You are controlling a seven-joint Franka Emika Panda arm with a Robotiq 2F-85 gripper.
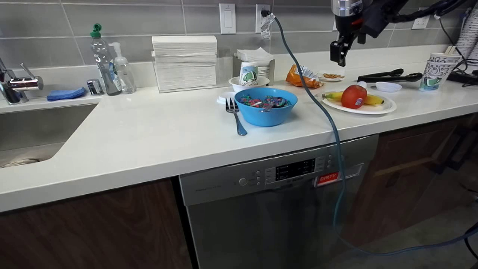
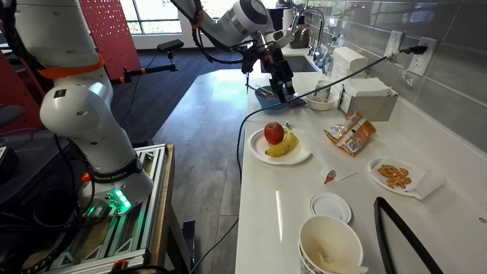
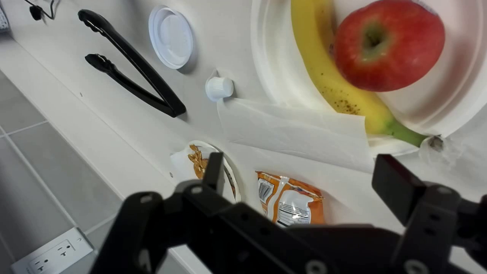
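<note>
My gripper stands open above the counter, its two dark fingers wide apart with nothing between them. In the wrist view, an orange snack bag (image 3: 292, 201) lies below, between and beyond the fingers. Higher in that view a white plate (image 3: 269, 54) bears a red apple (image 3: 388, 45) and a yellow banana (image 3: 315, 50). Exterior view 1 shows the gripper (image 1: 339, 56) hanging in the air over the back of the counter, clear of everything. A blue bowl (image 1: 265, 117) of colourful wrapped pieces sits to the left, a fork (image 1: 237, 118) beside it.
Black tongs (image 3: 137, 68), a white lid (image 3: 171, 36) and a small plate of pretzels (image 2: 376, 176) lie around. A patterned cup (image 1: 437, 74) stands at the right. A blue-grey cable (image 1: 313, 96) crosses in front of the counter. Free counter stretches between sink (image 1: 40, 134) and bowl.
</note>
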